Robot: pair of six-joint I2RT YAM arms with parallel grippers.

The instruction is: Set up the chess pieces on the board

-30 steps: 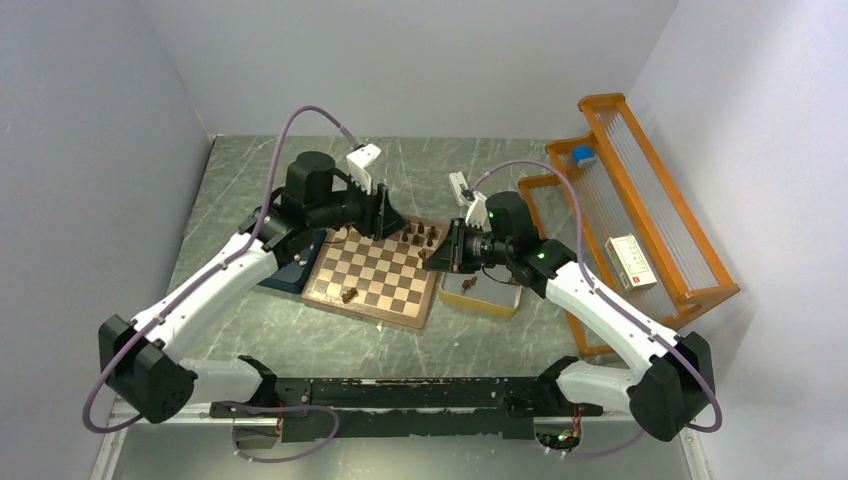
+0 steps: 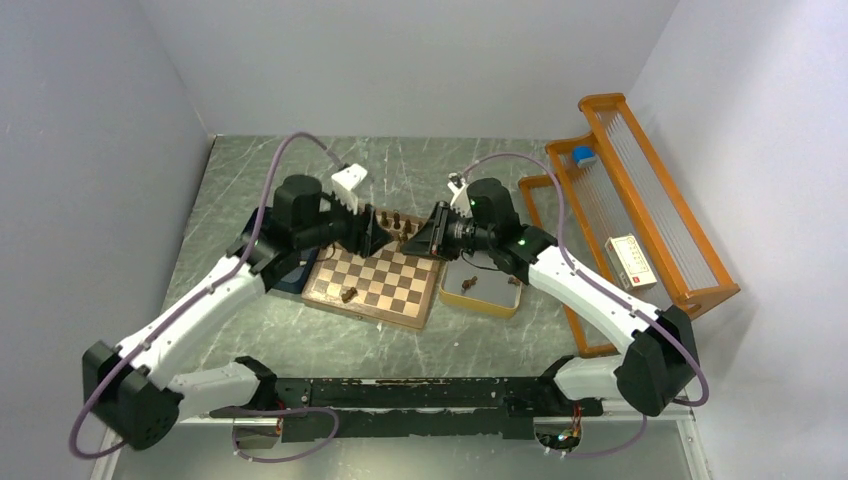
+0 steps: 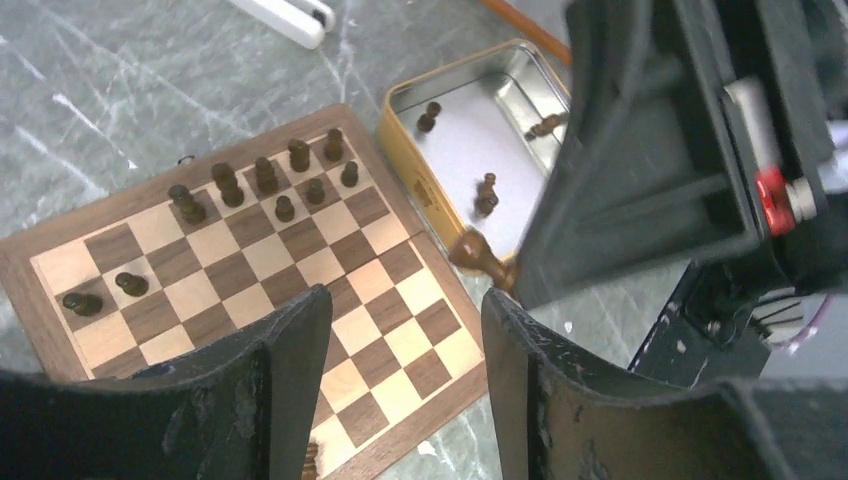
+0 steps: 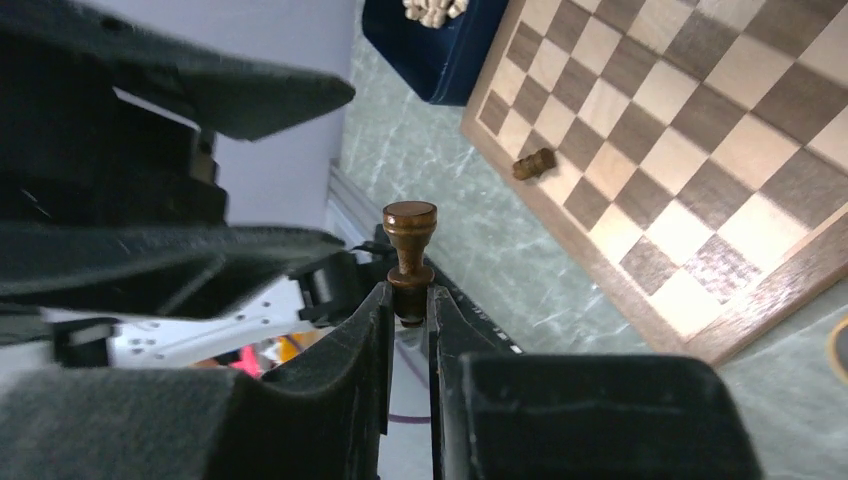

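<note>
A wooden chessboard [image 2: 365, 285] carries dark pieces along its far edge [image 3: 230, 185] and a few more at its left in the left wrist view; one piece lies on its side near the near edge. My right gripper is shut on a brown chess piece [image 4: 408, 228], held sideways above the board's right part. My left gripper is open, pointing at the board, with nothing between its fingers, close beside the right gripper.
A yellow-rimmed tray [image 3: 445, 195] with loose dark pieces sits right of the board. A navy box [image 4: 455, 55] with white pieces is at the left. A wooden rack [image 2: 630, 190] stands at the far right; both arms are close together over the board.
My right gripper has moved slightly leftward and up in the top view with the piece. The left gripper has shifted about, now lower and slightly left of where it was a second ago.
</note>
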